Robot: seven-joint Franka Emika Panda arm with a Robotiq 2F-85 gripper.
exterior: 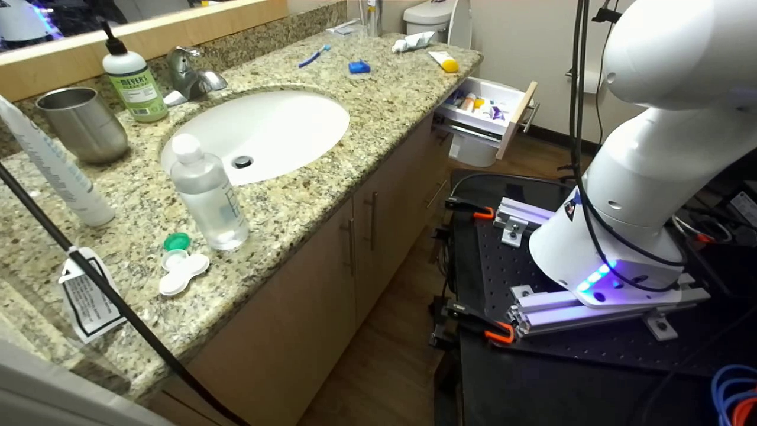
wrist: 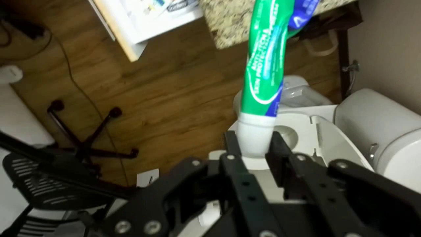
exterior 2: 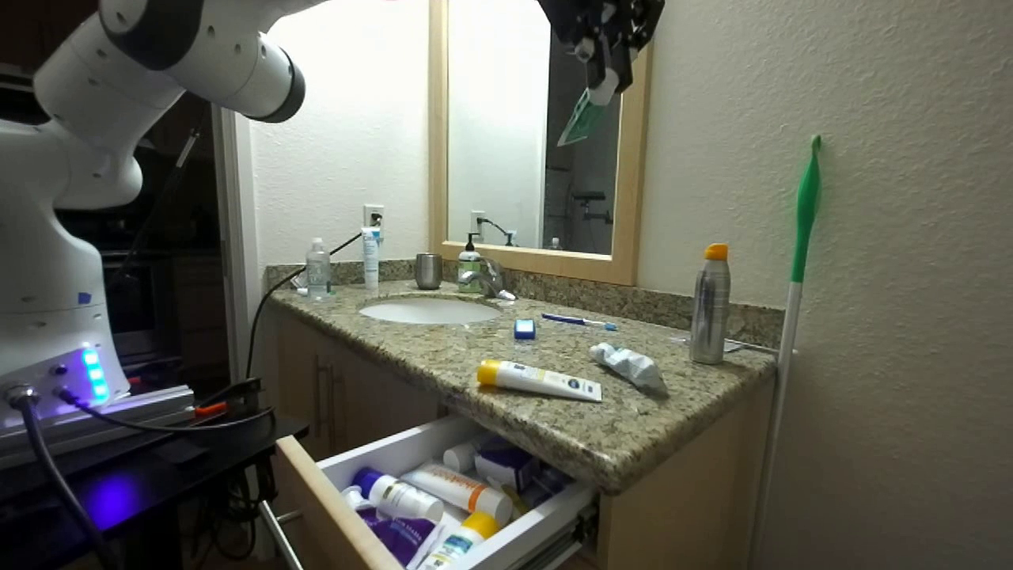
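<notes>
A green and blue tube [wrist: 263, 71] with a white cap is pinched by its cap in my gripper, which is shut on it. In exterior view 2 the gripper [exterior 2: 609, 84] hangs high above the counter, in front of the mirror, and the green tube [exterior 2: 582, 119] slants down from its fingers. Below stands the open drawer [exterior 2: 328, 462], filled with several tubes and bottles. Exterior view 1 shows the arm's base but neither gripper nor held tube.
On the counter [exterior 2: 446, 353] lie a yellow-capped tube [exterior 2: 546, 380], a crumpled white tube [exterior 2: 627, 365], a blue box [exterior 2: 524, 328] and a toothbrush [exterior 2: 577, 321]. A spray can [exterior 2: 710, 304] stands at the right end. A toilet [wrist: 300, 122] shows beneath the gripper.
</notes>
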